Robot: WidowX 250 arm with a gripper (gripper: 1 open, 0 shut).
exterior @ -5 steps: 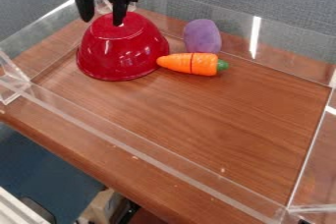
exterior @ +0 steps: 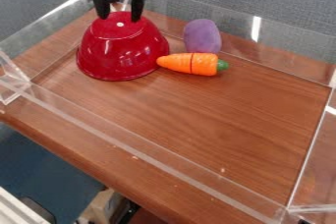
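Observation:
A red bowl [exterior: 121, 53] rests upside down on the wooden surface at the back left. My black gripper [exterior: 120, 14] hangs just above the bowl's top, its two fingers apart, with no object seen held between them. An orange carrot [exterior: 190, 64] with a green top lies right of the bowl, close to it. Behind the carrot is a purple oblong object [exterior: 202, 35], like an eggplant.
Clear plastic walls [exterior: 197, 181] border the wooden surface [exterior: 223, 130] on its sides. The front and right of the surface are empty. A grey padded wall stands behind.
The gripper has shifted slightly over the bowl, now a little to the right of where it was. The objects on the surface have not moved.

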